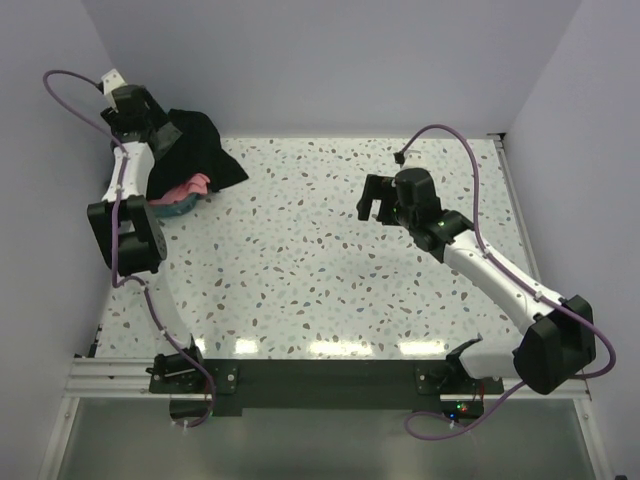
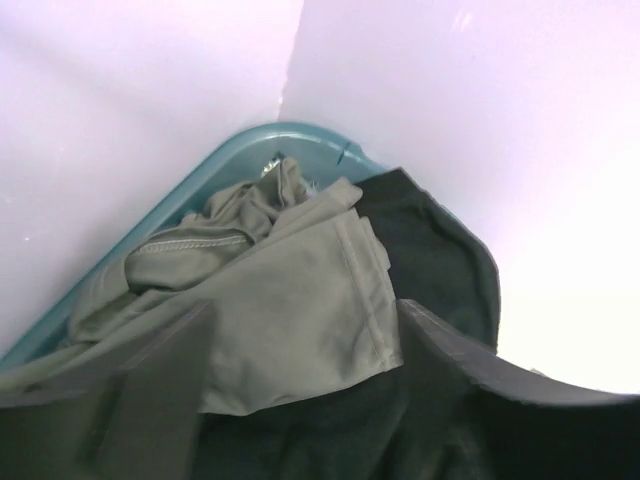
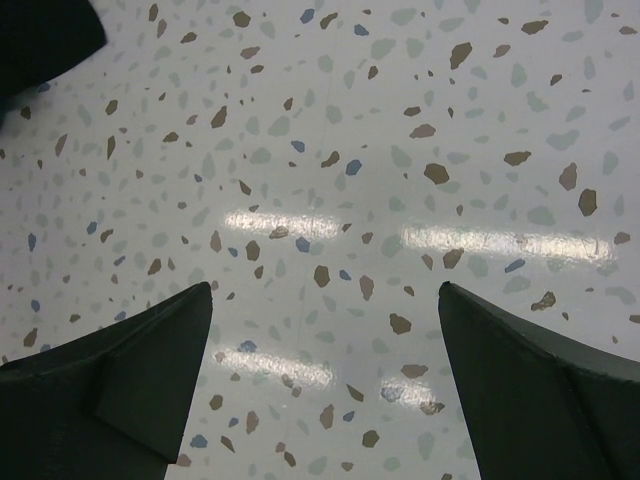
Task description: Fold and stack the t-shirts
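Note:
A teal bin (image 1: 178,208) in the back left corner holds a heap of shirts. A black shirt (image 1: 213,160) hangs over its right side, and a pink one (image 1: 188,189) shows beneath. Over the bin is my left gripper (image 1: 155,112). In the left wrist view, the same gripper has its blurred fingers (image 2: 165,375) wide apart above a grey shirt (image 2: 290,300), with black cloth (image 2: 430,240) beside and below. No cloth is visibly pinched. My right gripper is open and empty over the middle-right of the table.
The speckled table (image 1: 290,250) is bare across its middle and right. Walls stand close behind and to the left of the bin. A dark piece (image 3: 45,40) at the corner of the right wrist view cannot be identified.

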